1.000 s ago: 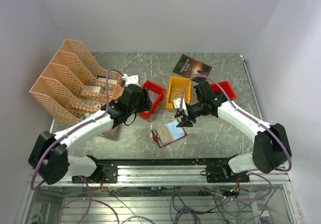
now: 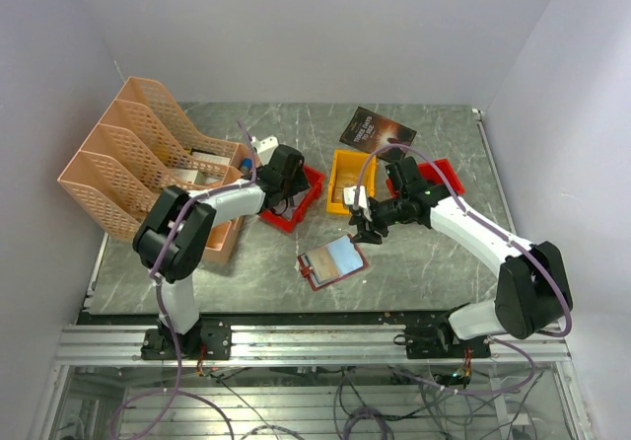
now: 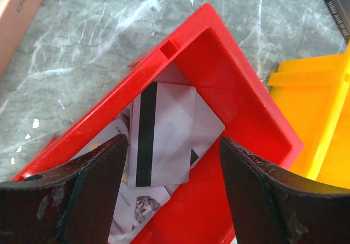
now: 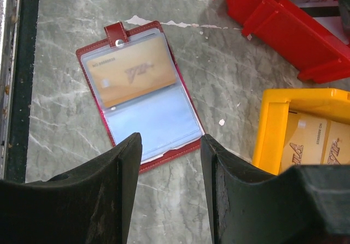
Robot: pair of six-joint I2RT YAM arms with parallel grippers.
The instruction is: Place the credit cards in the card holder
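Observation:
My left gripper stands open over the red box [image 3: 251, 96], its fingers around a stack of cards [image 3: 164, 134] with a black-striped silver card on top. More cards lie beneath in the box. My right gripper is open above the table, just beside the card holder [image 4: 153, 112], an open red-edged wallet with a tan card [image 4: 131, 69] in its upper pocket and a pale lower part. The yellow box [image 4: 272, 123] to its right holds tan cards.
A peach mesh organiser [image 2: 128, 164] fills the left. A dark booklet [image 2: 370, 129] and another red box [image 2: 444, 174] lie at the back right. Bare table surrounds the card holder at the front.
My left gripper has moved up and to the right, from the near left side of the red box to over it. The right arm has barely moved.

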